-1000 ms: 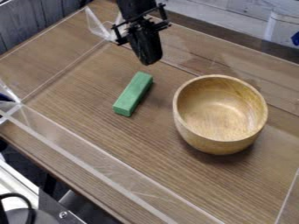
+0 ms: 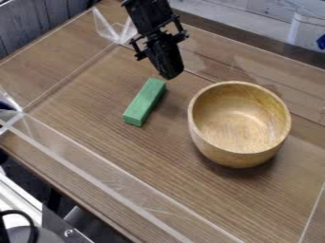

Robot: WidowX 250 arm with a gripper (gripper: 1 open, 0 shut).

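The dark gripper point(image 2: 166, 68) hangs from the top of the camera view, above and just beyond a green block point(image 2: 144, 102), with nothing visible held; it looks shut. The green block lies lengthwise on the wooden table. A round wooden bowl point(image 2: 238, 133) sits to the right of the block, apart from it.
The wooden table point(image 2: 102, 161) is clear at the left and front. A white object point(image 2: 9, 121) is at the left edge, and a dark cable shows at the lower left corner. A pale wall is at the upper right.
The gripper has moved slightly down and right since a second ago. Block and bowl have not moved.
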